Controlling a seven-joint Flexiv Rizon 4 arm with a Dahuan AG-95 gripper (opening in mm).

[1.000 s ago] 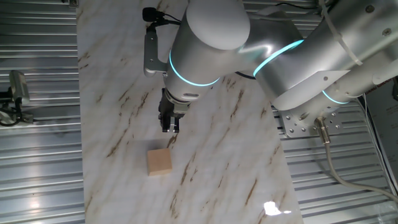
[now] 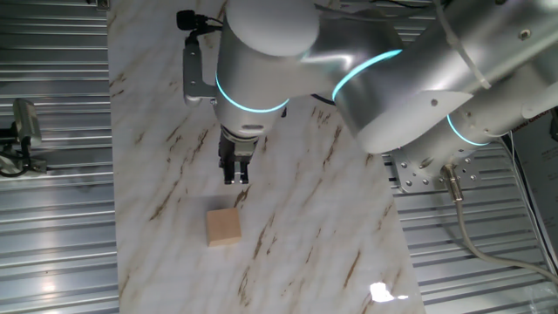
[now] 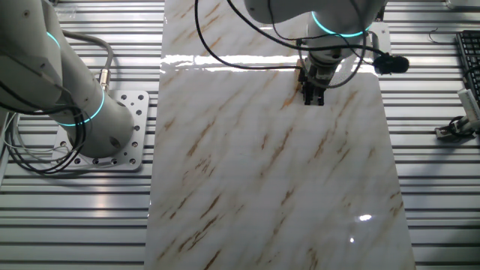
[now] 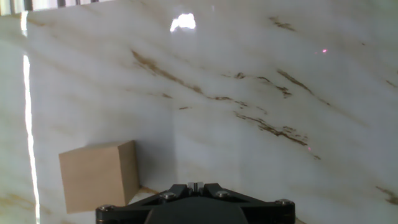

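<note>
A plain light-wood block (image 2: 223,227) rests on the marble-patterned table, a short way below my gripper (image 2: 235,180) in exterior view 1. The wrist view has the same block (image 4: 93,178) at the lower left, to the left of the fingers and clear of them. There, the gripper appears shut, its tips meeting at the middle with nothing seen between them. Exterior view 2 shows the gripper (image 3: 313,102) near the far part of the table; I cannot make out the block in that view.
The marble-patterned tabletop (image 2: 305,235) is otherwise bare, with wide free room around the block. Ribbed metal panels (image 2: 57,235) flank it. A camera on a stand (image 2: 24,131) is off to the left. Dark cables (image 3: 217,56) loop from the arm.
My wrist and forearm have swung a little left in exterior view 1, and the gripper now hangs more upright, its tips nearly in place. The block has not moved.
</note>
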